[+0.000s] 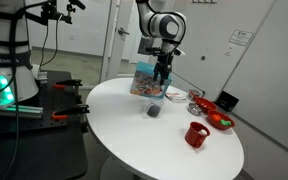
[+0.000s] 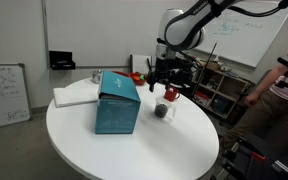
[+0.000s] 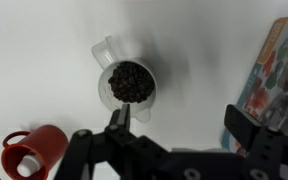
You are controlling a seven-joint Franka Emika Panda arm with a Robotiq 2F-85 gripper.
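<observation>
In the wrist view my gripper stands open along the lower edge, with nothing between its dark fingers. A clear cup [image 3: 129, 84] with handle-like tabs holds dark beans and sits on the white table, above and left of the fingers. At the lower left is a red mug [image 3: 36, 150] with something white inside. A printed box [image 3: 274, 75] fills the right edge, partly behind the gripper. In the exterior views the cup [image 1: 152, 109] stands upright near the box [image 2: 117, 105], apart from it.
On the white table [image 1: 134, 140], a red bowl [image 1: 220, 120] with green and red items and other dishes stand at the far edge. White sheets [image 2: 76, 96] lie behind the box. A person [image 1: 164, 32] is by the table. The near tabletop is clear.
</observation>
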